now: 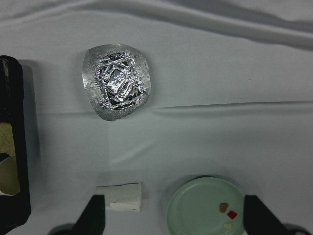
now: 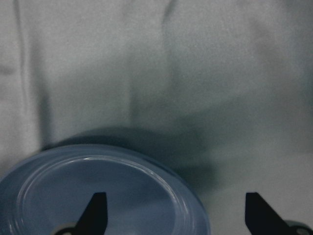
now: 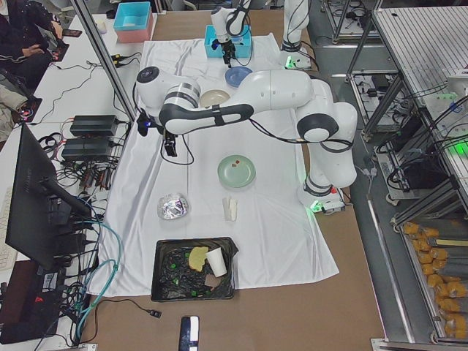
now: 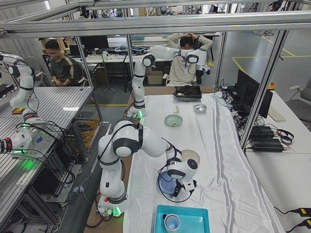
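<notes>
My left gripper is open and empty, high over the cloth above a crumpled foil dish (image 1: 116, 83), a pale green plate (image 1: 195, 208) with small bits on it, and a white folded item (image 1: 117, 197). A black tray (image 3: 179, 289) at the near end holds a yellow piece (image 3: 197, 259), a white cup (image 3: 216, 262) and other scraps. My right gripper stands open over the edge of a blue plate (image 2: 98, 196), with nothing between its fingers. A beige plate (image 4: 190, 156) lies partly behind the right arm.
A blue bin (image 4: 194, 218) with a cup (image 4: 172, 222) sits at the right arm's end. A monitor (image 3: 33, 205) and cables border one long side. The cloth between the plates is mostly clear.
</notes>
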